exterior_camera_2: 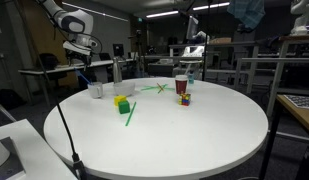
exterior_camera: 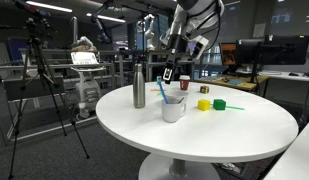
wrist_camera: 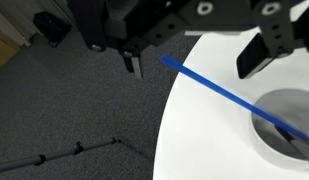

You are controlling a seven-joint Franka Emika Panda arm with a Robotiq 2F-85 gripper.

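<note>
A blue stick (exterior_camera: pixel 162 88) leans out of the white mug (exterior_camera: pixel 174 108) near the table's front edge. The same blue stick (wrist_camera: pixel 219 90) runs diagonally through the wrist view, its lower end inside the mug (wrist_camera: pixel 264 128), which is cut off at the right. My gripper is open, with its fingers (wrist_camera: pixel 133 64) wide apart. The stick's upper end appears between or just below them; contact cannot be made out. In the first exterior view the gripper (exterior_camera: pixel 169 72) hangs above the mug, close to the stick's top.
A steel bottle (exterior_camera: pixel 139 87) stands left of the mug. Yellow (exterior_camera: pixel 203 104) and green (exterior_camera: pixel 219 104) blocks lie to its right, with a red cup (exterior_camera_2: pixel 181 84) and a multicoloured cube (exterior_camera_2: pixel 185 99) elsewhere on the white table (exterior_camera_2: pixel 219 125). A tripod (exterior_camera: pixel 42 75) stands beyond the table.
</note>
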